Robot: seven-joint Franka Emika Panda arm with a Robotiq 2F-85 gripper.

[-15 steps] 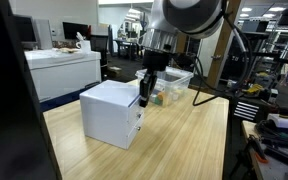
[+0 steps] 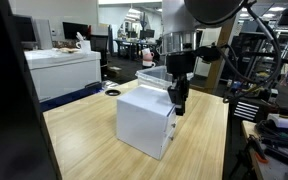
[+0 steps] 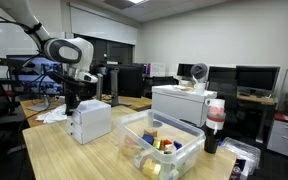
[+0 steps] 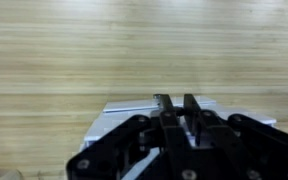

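Note:
A white box-shaped unit [image 2: 142,120] with small knobs on its narrow side sits in the middle of the wooden table. My gripper [image 2: 177,107] is at its upper edge on the knobbed side, shut on the box's edge. In the second exterior view the white box [image 3: 92,121] appears level, with my gripper [image 3: 70,101] at its top corner. From the wrist, the white edge of the box [image 4: 131,106] runs across below the fingertips, and my gripper hides much of it. Whether the box is lifted off the table I cannot tell.
A clear-walled white bin [image 3: 189,157] holding colored pieces stands farther along the table. Beyond it are a dark-and-red bottle [image 3: 215,118] and a small tray [image 3: 240,154]. Bare table [image 2: 74,135] lies left of the box.
The gripper and the white box have moved together to the right and nearer in the first exterior view. The gripper stays at the box's same upper edge.

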